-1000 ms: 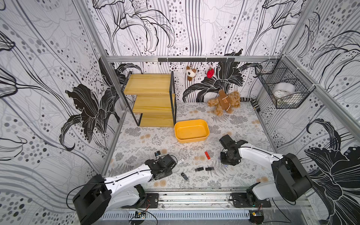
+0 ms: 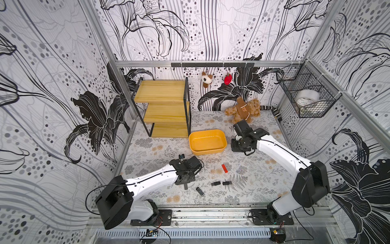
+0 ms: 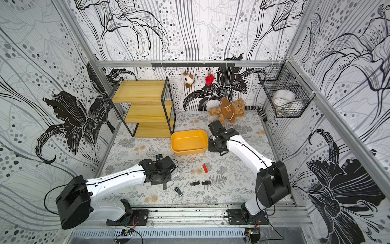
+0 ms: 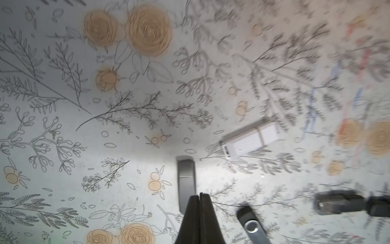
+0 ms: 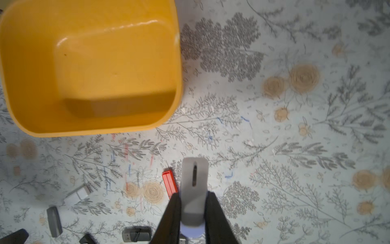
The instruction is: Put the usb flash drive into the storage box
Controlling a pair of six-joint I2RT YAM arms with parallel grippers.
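In the right wrist view a silver USB flash drive (image 5: 193,189) stands held up over the table, my right gripper shut on its lower end. The yellow storage box (image 5: 177,81) lies empty, up and left of that drive. Seen from the top left view, my right gripper is just right of the box. My left gripper is shut with nothing showing between its fingers, above a grey drive (image 4: 186,177). Other drives lie on the table: a white one (image 4: 251,138), a dark one with a round cap (image 4: 254,227), a red one (image 5: 169,183) and black ones (image 4: 339,202).
Left of the box, at the back, is a wooden shelf (image 2: 166,106). A teddy bear (image 2: 245,110) sits behind my right arm. A wire basket (image 2: 310,95) hangs on the right wall. Table space at the right is clear.
My right arm has moved up toward the back, beside the box. My left gripper has shifted right and slightly back, uncovering the grey drive in the top left view.
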